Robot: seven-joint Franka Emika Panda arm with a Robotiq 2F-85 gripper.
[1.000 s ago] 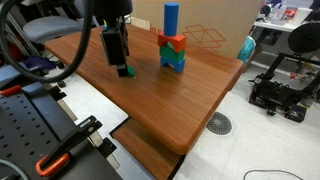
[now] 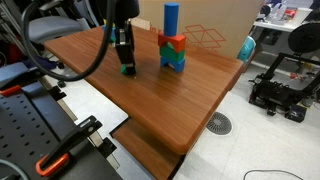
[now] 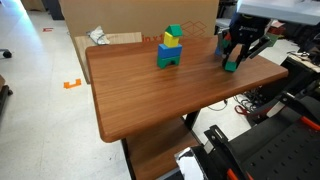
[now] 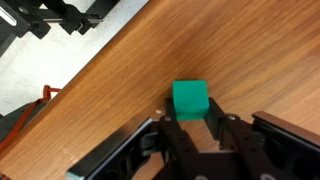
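Observation:
A small green block (image 4: 190, 100) sits between the fingertips of my gripper in the wrist view, and the fingers are shut on it. In exterior view 1 the gripper (image 2: 127, 67) is low over the wooden table, its fingers hiding most of the green block (image 2: 126, 71). Exterior view 2 shows the green block (image 3: 231, 66) under the gripper (image 3: 231, 61), at or just above the tabletop; I cannot tell whether it touches.
A tower of red, green and blue blocks topped by a blue cylinder (image 2: 171, 18) stands beside the gripper. Another tower, with a yellow block (image 3: 172, 41) and a green top, stands apart in exterior view 2. The wooden table (image 3: 125, 95) has clear room towards its other end.
The gripper has shifted slightly to the right in exterior view 1, and its fingers now cover more of the green block. The tower with the blue cylinder has stayed put.

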